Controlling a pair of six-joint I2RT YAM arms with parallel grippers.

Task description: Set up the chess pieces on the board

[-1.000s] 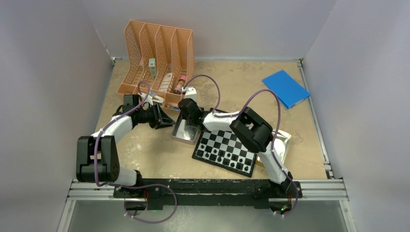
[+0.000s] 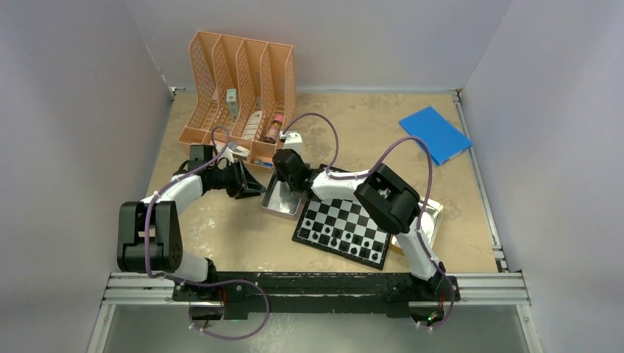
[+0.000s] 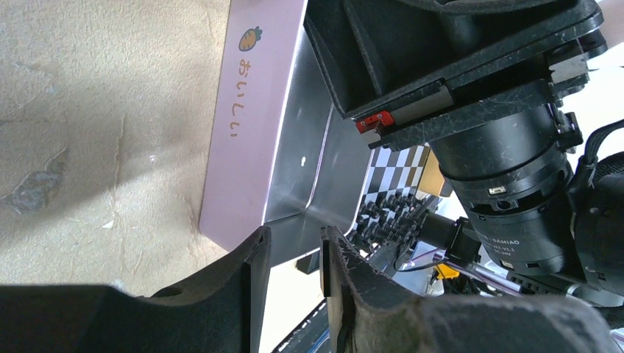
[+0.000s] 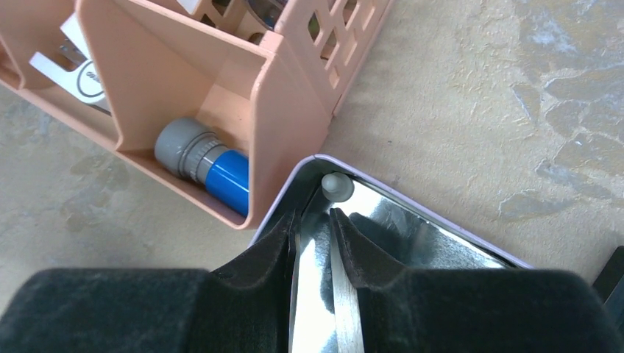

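The chessboard [image 2: 340,220] carries several dark pieces on its near rows. Left of it is a metal box with lilac sides [image 2: 279,206]; my right gripper [image 2: 288,176] is over it. In the right wrist view a small white piece [image 4: 338,187] lies in the box's corner, just beyond the fingers, which are close together; what is between them is unclear. My left gripper is part open beside the box, nothing visible between its fingertips.
A pink organiser [image 2: 243,88] with items stands at the back left. A blue folder [image 2: 434,134] lies at the back right. Another box [image 2: 430,220] is right of the board. The front-left table is clear.
Both arms have shifted very slightly in the top view; nothing else has visibly moved.
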